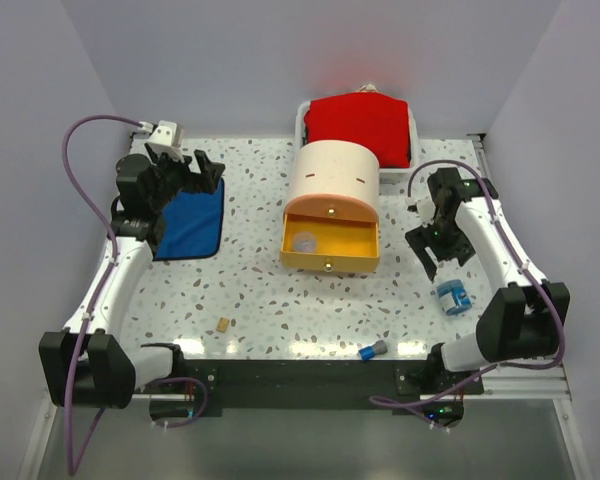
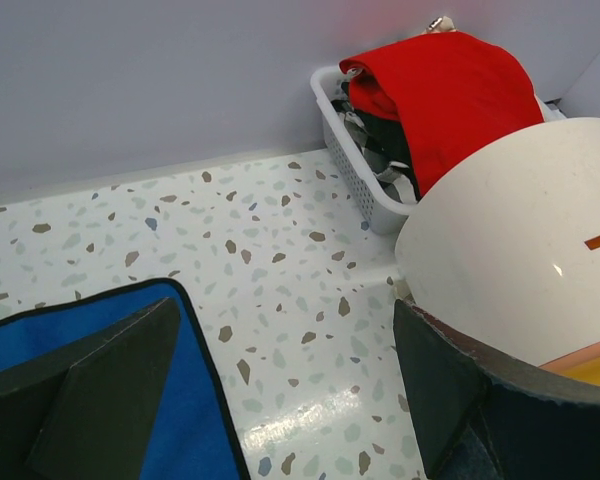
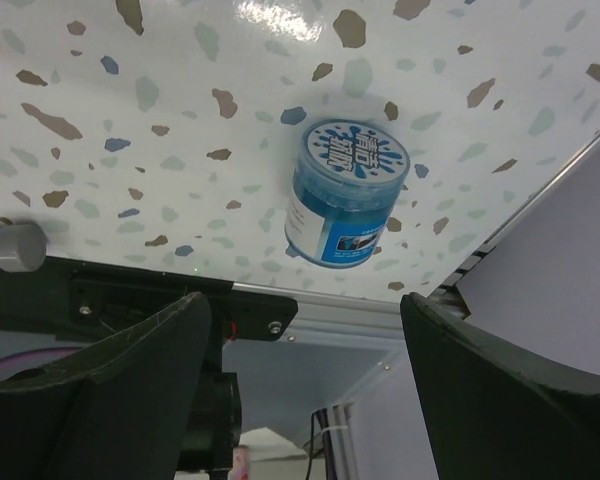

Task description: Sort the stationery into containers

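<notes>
A blue jar (image 3: 345,200) with a printed lid stands at the table's right side. In the right wrist view it lies ahead of my right gripper, whose fingers stand apart with nothing between them. My left gripper (image 1: 208,172) is open and empty above the blue cloth (image 1: 192,222) at the left. The yellow drawer (image 1: 330,240) of the cream rounded box (image 1: 333,175) is pulled out, with a clear round item (image 1: 304,242) inside. Near the front edge lie a blue-and-grey cylinder (image 1: 373,350) and a small tan block (image 1: 223,325).
Behind the box stands a white basket (image 2: 365,185) with a red cloth (image 2: 445,95) over its contents. Bare speckled tabletop surrounds the jar, and the middle front of the table is clear.
</notes>
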